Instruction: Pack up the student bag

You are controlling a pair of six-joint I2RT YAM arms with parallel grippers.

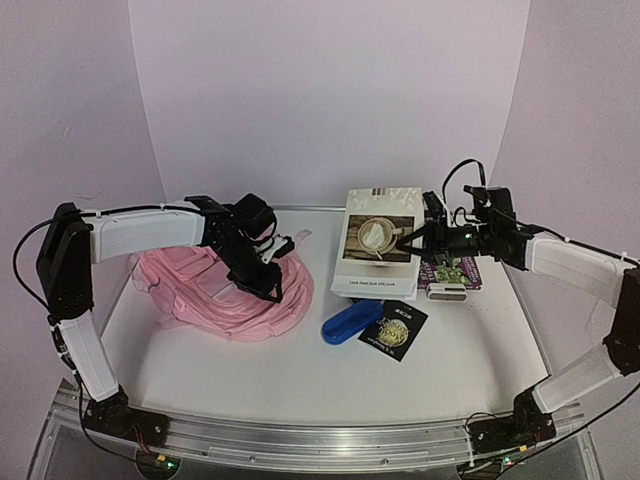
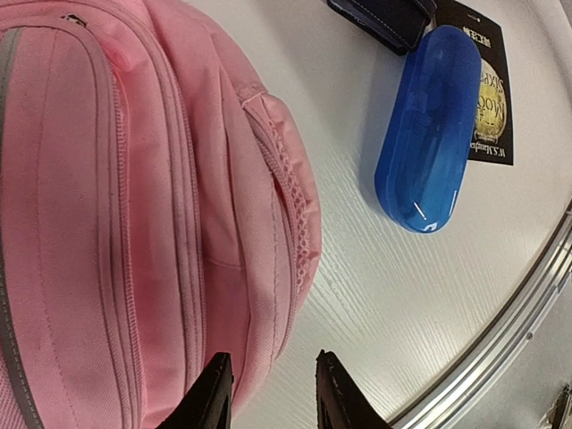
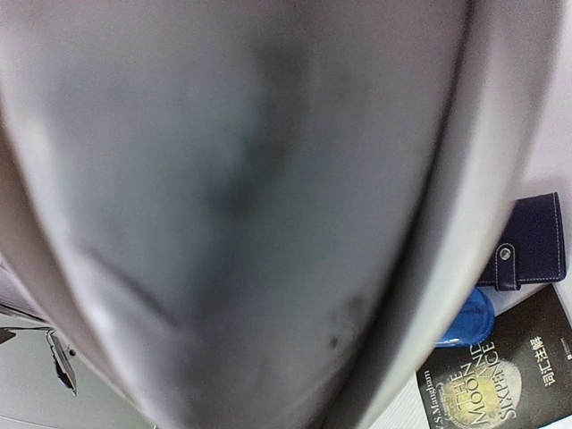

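Observation:
The pink bag (image 1: 225,300) lies on the left of the table. In the left wrist view, its zipped side (image 2: 268,206) reaches down toward my left gripper, whose two fingers stand apart with nothing clearly gripped. At centre right, my right gripper (image 1: 405,243) is shut on the side of a white book (image 1: 380,275) with a coffee-cup picture. That book's blurred surface (image 3: 232,223) fills most of the right wrist view, where the fingers are hidden. In front of it lie a blue case (image 1: 350,323) and a black book (image 1: 397,338).
A dark wallet (image 3: 536,241) lies by the blue case, mostly covered in the top view. Under the right arm are a purple-green book (image 1: 462,272) and a small white item (image 1: 447,292). The table's front middle is bare.

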